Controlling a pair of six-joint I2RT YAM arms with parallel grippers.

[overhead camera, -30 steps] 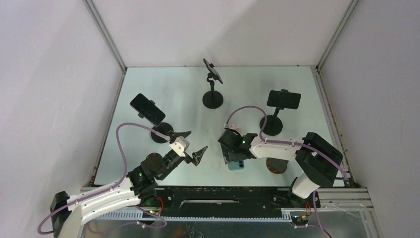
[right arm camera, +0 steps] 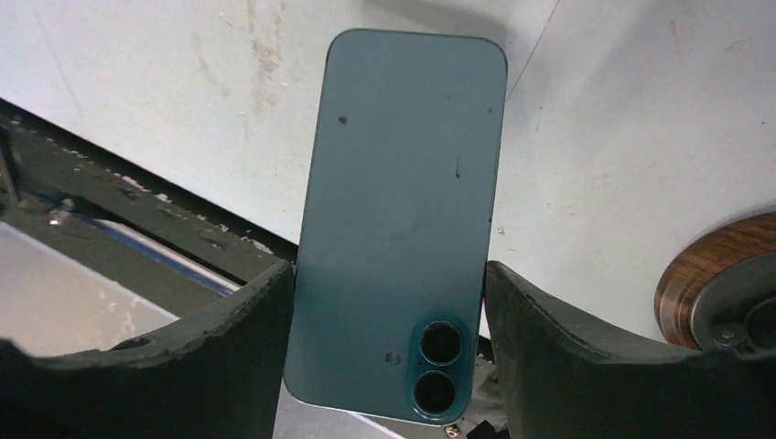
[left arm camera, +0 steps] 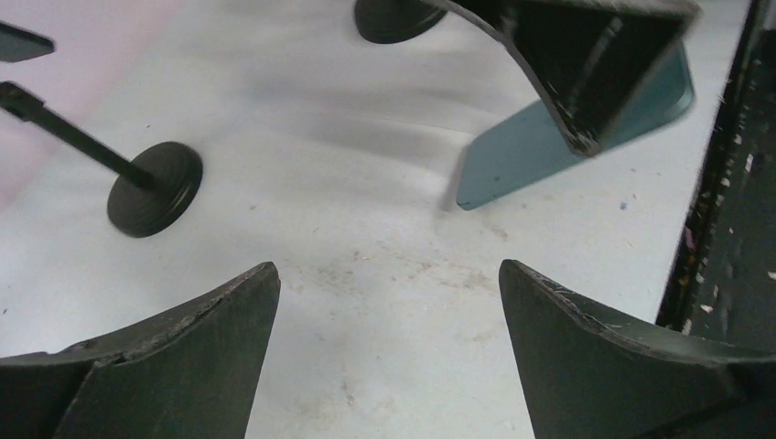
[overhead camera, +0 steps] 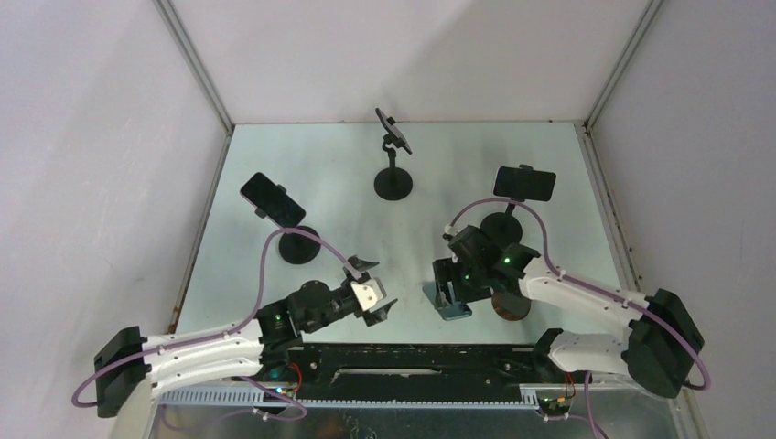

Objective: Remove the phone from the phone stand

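Note:
The blue-green phone (right arm camera: 403,183) shows its back in the right wrist view, camera lenses towards me. My right gripper is around it, with fingers (right arm camera: 261,315) along both long edges, and seems shut on it. The left wrist view shows the phone (left arm camera: 522,155) low over the table and tilted, a shadow by its lower corner. My left gripper stands open with nothing between its fingers. A low round base (right arm camera: 700,293) with a wood-coloured rim lies to the phone's right.
Three black stands bear dark phones: one at the left (overhead camera: 273,199), one at the back (overhead camera: 393,133), one at the right (overhead camera: 524,183). The right arm passes over the round base (overhead camera: 511,307). Table space between the grippers is clear.
The phone has moved towards the front right with my right gripper, and more of it shows now. My left gripper shifted right and a little towards the front.

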